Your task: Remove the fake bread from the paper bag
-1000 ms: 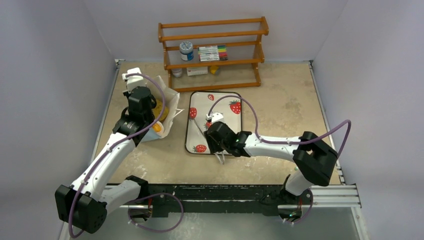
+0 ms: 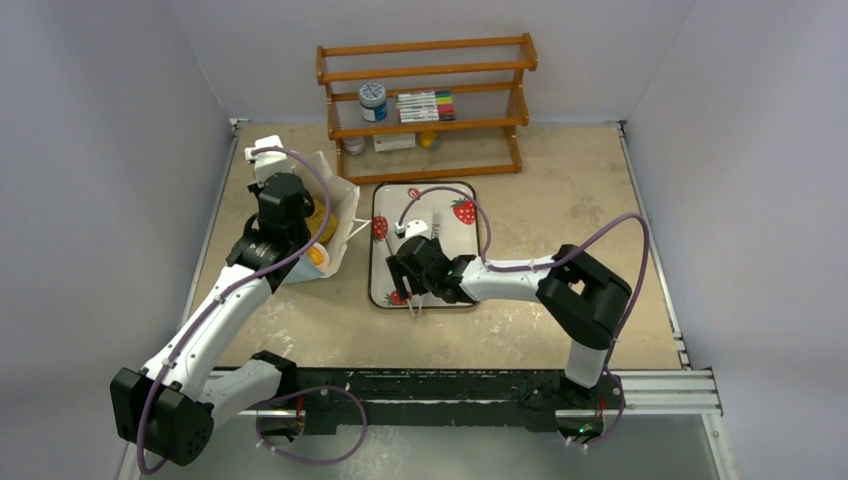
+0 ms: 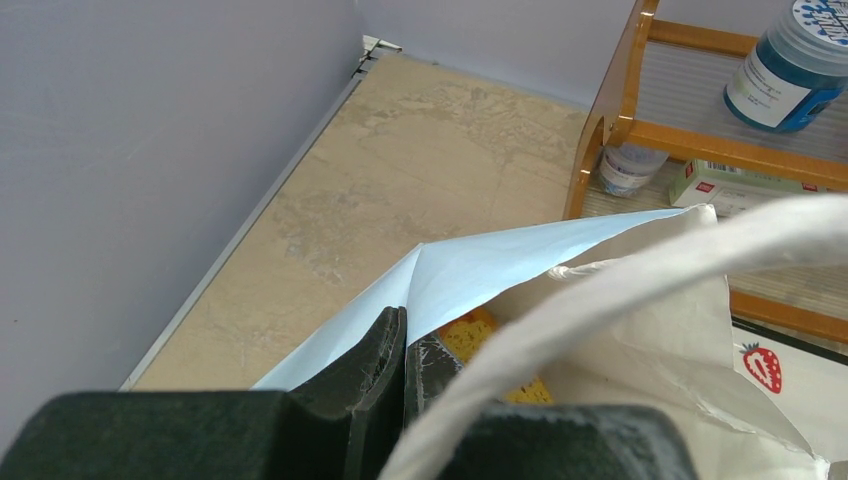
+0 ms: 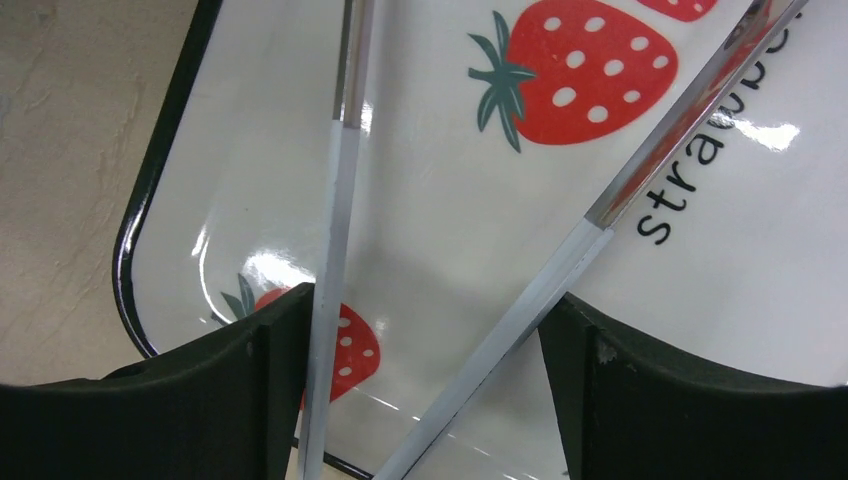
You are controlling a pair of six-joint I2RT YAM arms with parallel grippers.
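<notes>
The white paper bag (image 2: 343, 240) stands open at the left. Inside lies yellow, speckled fake bread (image 2: 323, 222), with an orange-and-white piece (image 2: 316, 255) lower down. In the left wrist view, the bread (image 3: 462, 337) shows partly, behind my fingers. My left gripper is shut on the thin pale rim of the bag (image 3: 480, 270). Over the tray, my right gripper stands open around silver tongs with white handles (image 4: 330, 250). Its fingers (image 4: 575, 330) appear to rest against the outer sides of the tong arms.
The strawberry-printed tray (image 2: 458, 236) lies in the middle of the table. Behind it stands a wooden rack (image 2: 430, 125) with a jar (image 2: 372, 101) and markers (image 2: 425, 106). A white cord handle (image 3: 620, 290) crosses close before the left wrist camera. The table's right side is clear.
My right gripper has moved left over the tray; the white tong ends shifted left with it. The tray has slid slightly left. The left arm and bag look unchanged.
</notes>
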